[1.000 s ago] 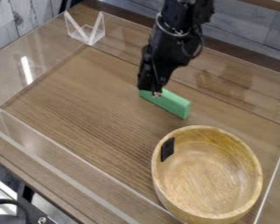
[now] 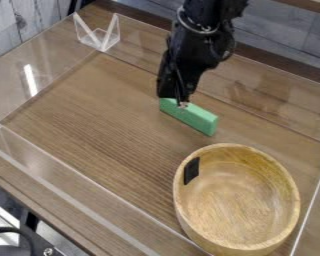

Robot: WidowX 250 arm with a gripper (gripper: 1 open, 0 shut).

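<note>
My gripper (image 2: 176, 88) hangs from the dark arm at the upper middle, its fingers pointing down just above the far-left end of a green block (image 2: 194, 119). The fingers look close together, and I see nothing held between them. The green block lies flat on the wooden surface, running diagonally toward the front right.
A large round tan bowl (image 2: 238, 205) with a black mark on its rim fills the lower right. A clear plastic V-shaped piece (image 2: 100, 32) stands at the back left. Raised edges border the left and back. The left and middle of the wooden surface are clear.
The arm and gripper have shifted only slightly over the last second, staying above the green block. The block and bowl look unmoved.
</note>
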